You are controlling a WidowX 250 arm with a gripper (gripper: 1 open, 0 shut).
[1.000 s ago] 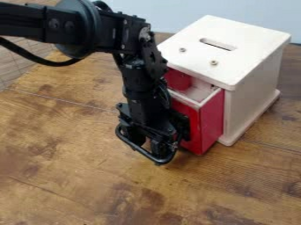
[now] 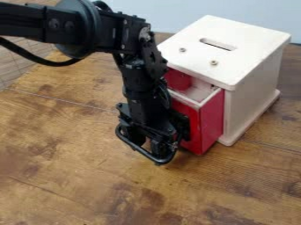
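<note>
A pale wooden box (image 2: pixel 251 97) with a slot and screw heads on its top stands at the right. Its front has a red panel (image 2: pixel 205 123), with a red interior part showing above it behind the arm. My black arm reaches down in front of the box, and the gripper (image 2: pixel 150 136) sits low near the floor, just left of the red panel, overlapping it in view. The fingertips are dark and partly hidden by the gripper body, so I cannot tell whether they are open or shut, or whether anything is between them.
The wooden floor (image 2: pixel 70 176) is clear at the left and in the foreground. A white wall (image 2: pixel 253 18) is behind the box. A cable loops from the upper arm at the top left.
</note>
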